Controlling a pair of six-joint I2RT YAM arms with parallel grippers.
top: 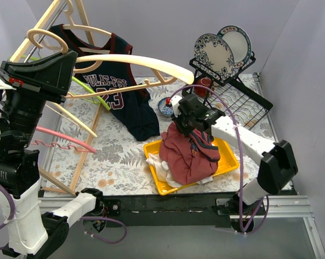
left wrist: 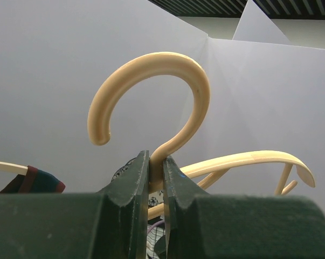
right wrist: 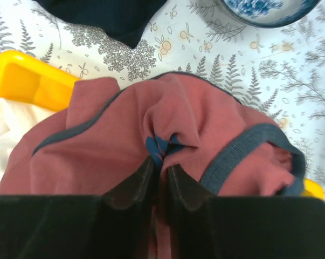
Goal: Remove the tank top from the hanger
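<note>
My left gripper is shut on the neck of a pale wooden hanger (left wrist: 197, 73), whose hook curls up above the fingers. In the top view this hanger (top: 132, 59) is bare and held high over the table. A dark red tank top (top: 184, 156) with navy trim lies bunched in the yellow basket (top: 233, 162). My right gripper points down at it, shut on a fold of the dark red cloth (right wrist: 119, 140). A navy jersey (top: 105, 67) hangs on another wooden hanger at the rack.
The wooden rack (top: 49, 16) at left carries a green hanger (top: 89, 89) and a pink hanger (top: 65, 137). Blue bowl (top: 166, 107) and black dish rack (top: 240, 105) with plates stand behind the basket. White cloth (top: 161, 168) lies in the basket.
</note>
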